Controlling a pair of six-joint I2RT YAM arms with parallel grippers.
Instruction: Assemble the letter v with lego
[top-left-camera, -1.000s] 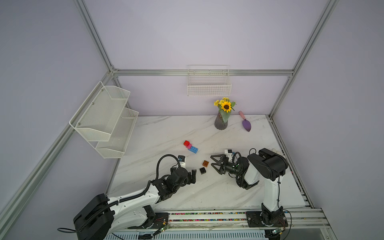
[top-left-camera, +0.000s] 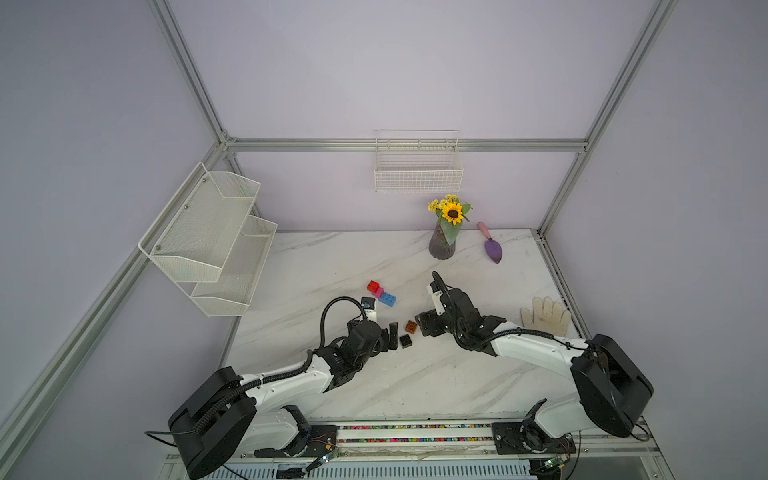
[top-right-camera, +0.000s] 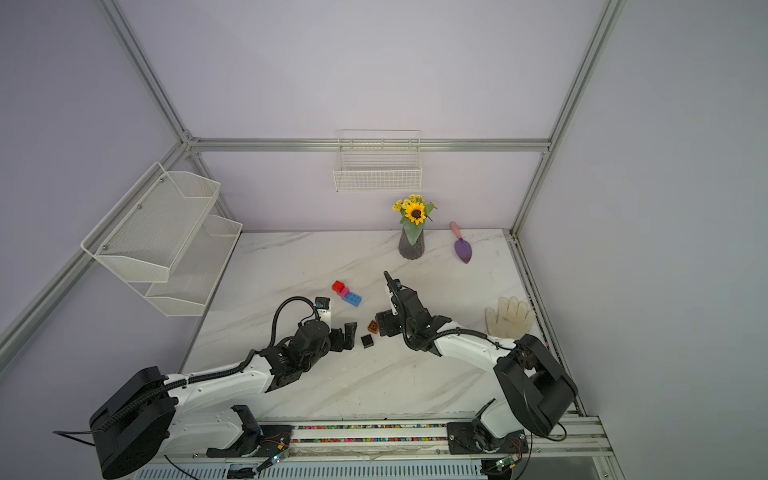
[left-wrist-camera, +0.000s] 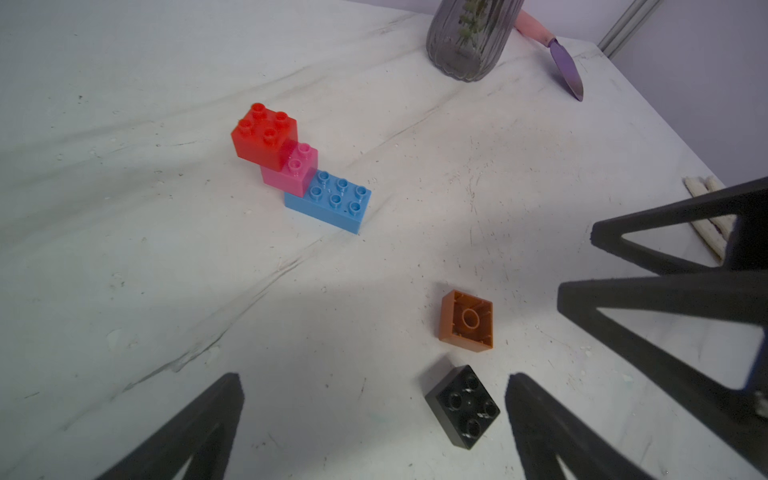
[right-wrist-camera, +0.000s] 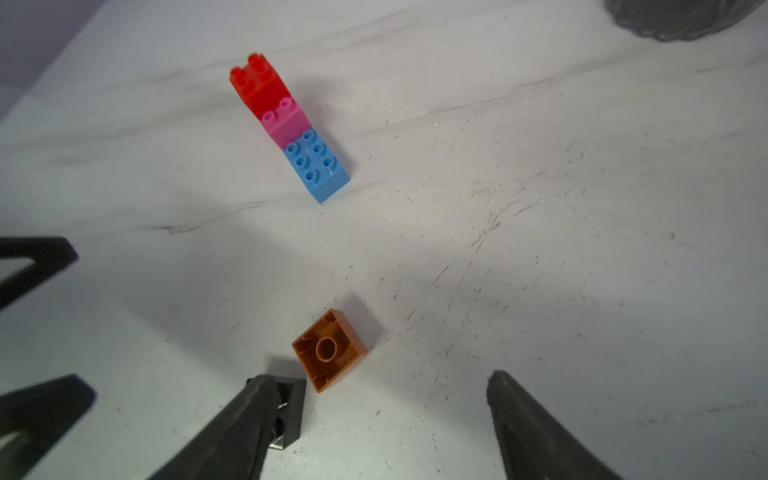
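Red (left-wrist-camera: 265, 140), pink (left-wrist-camera: 291, 173) and blue (left-wrist-camera: 329, 200) bricks form a joined stepped row on the table beyond both grippers. Nearer lies a brown brick (right-wrist-camera: 329, 350), hollow underside up. Close beside it sits a black brick (left-wrist-camera: 463, 405), studs visible in the left wrist view and partly covered by a finger in the right one. My left gripper is open, left of the black brick, its fingers apart and empty. My right gripper is right of the brown brick, fingers apart with nothing gripped between them.
A vase of sunflowers (top-left-camera: 442, 241) and a purple trowel (top-left-camera: 492, 249) are at the back. A glove (top-left-camera: 547, 317) lies on the right. White mesh shelves (top-left-camera: 216, 240) hang on the left. The table's back left is clear.
The right arm has swung outward and its gripper has turned, staying near the brown brick. My left gripper has shifted slightly right and away from the front edge. The bricks have not moved.
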